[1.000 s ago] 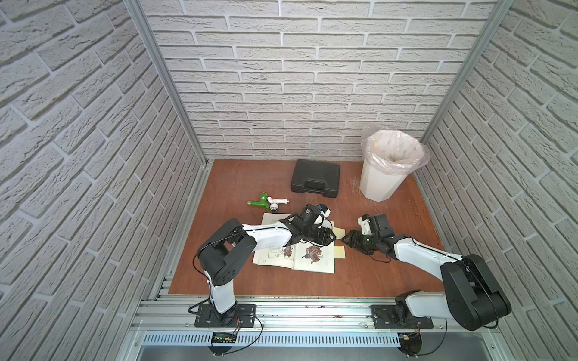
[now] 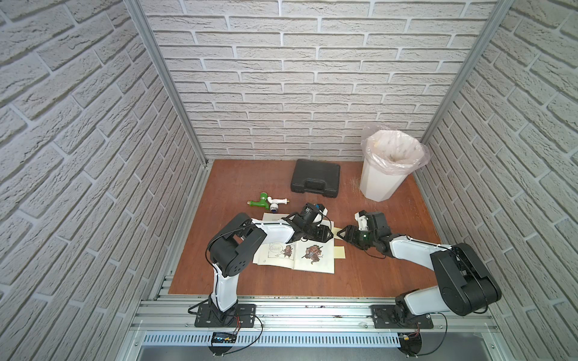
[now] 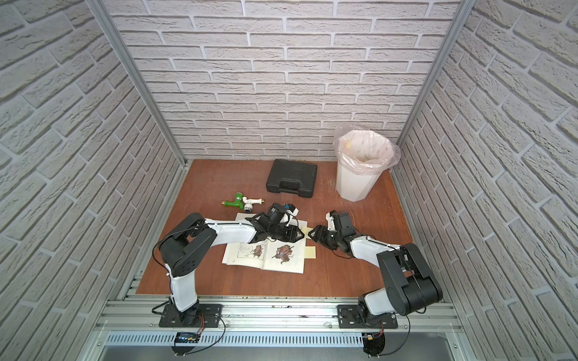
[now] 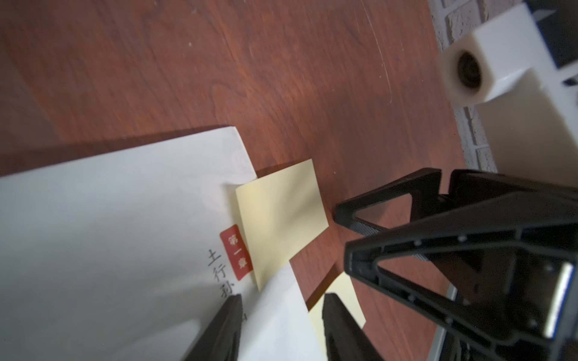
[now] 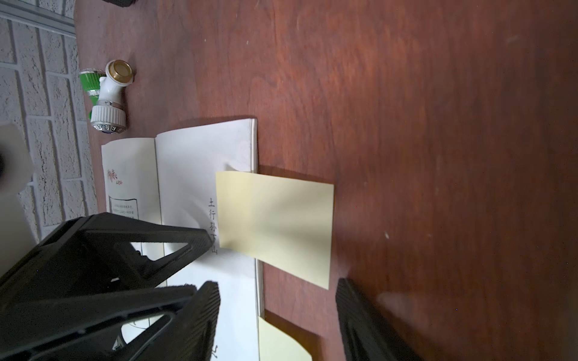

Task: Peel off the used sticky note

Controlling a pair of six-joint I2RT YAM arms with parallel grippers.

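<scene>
Two pale yellow sticky notes stick out from the right edge of an open book [image 2: 283,262]. In the right wrist view the upper note [image 5: 283,219] lies flat, partly over the page and partly over the table. The lower note [image 2: 339,252] shows below it. My left gripper hangs over the right-hand page, its fingers apart and nothing between them. From the right, my right gripper reaches to the upper note's outer part, also open and empty. Its fingertips [image 4: 343,214] appear close to the note's outer edge; contact cannot be told.
A white bin [image 2: 377,180] with a clear liner stands at the back right. Behind the book lie a black case [image 2: 315,176] and green and white pipe fittings [image 2: 263,201]. Bare table lies to the right of the notes and in front of the bin.
My right gripper has shifted left and slightly up toward the upper note. The left gripper has drawn back a little to the left. The notes and book look unmoved.
</scene>
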